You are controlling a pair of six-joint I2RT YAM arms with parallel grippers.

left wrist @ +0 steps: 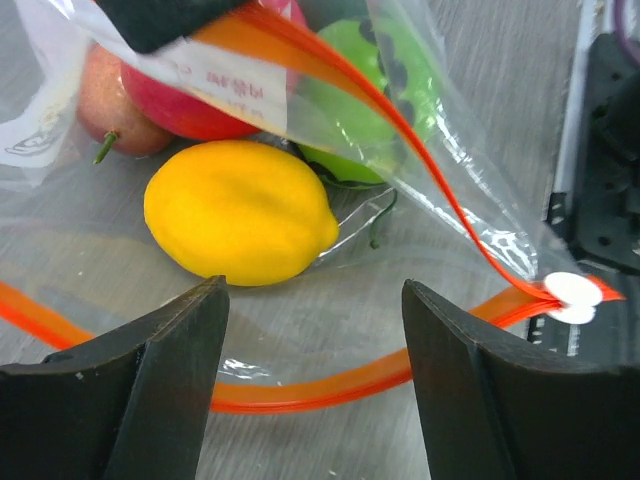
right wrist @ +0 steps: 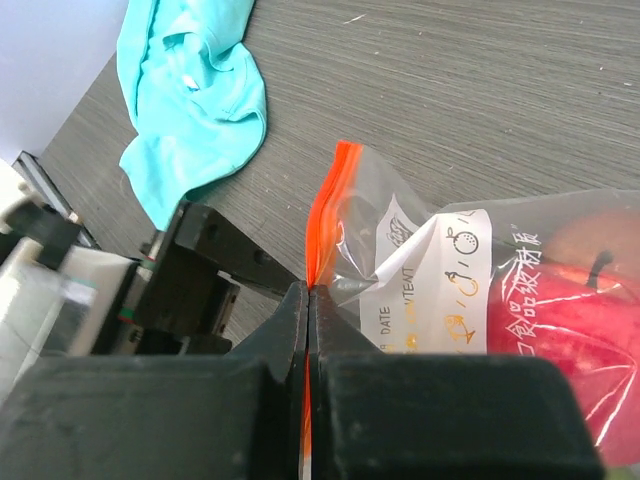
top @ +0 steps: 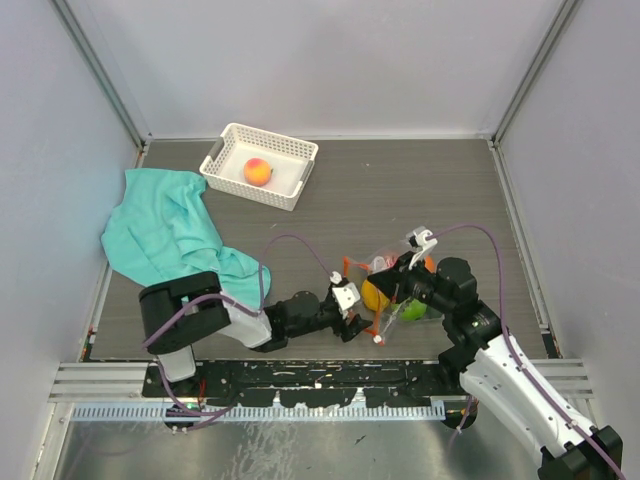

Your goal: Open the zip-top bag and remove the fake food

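Note:
The clear zip bag (right wrist: 440,285) has an orange zip edge, and its mouth gapes toward my left gripper. That gripper stands partly open at the mouth, its fingers on either side of the lower orange edge (left wrist: 290,398) with nothing gripped between them. Inside the bag lie a yellow lemon (left wrist: 240,212), a red fruit (left wrist: 190,105), a brownish fruit (left wrist: 112,100) and a small green watermelon with dark stripes (left wrist: 370,95). My right gripper is shut on the upper orange zip edge (right wrist: 328,210), holding that side up.
A white basket (top: 225,170) with a peach (top: 257,172) stands at the back left. A turquoise cloth (top: 165,225) lies on the left. The back right of the grey table (top: 420,180) is clear.

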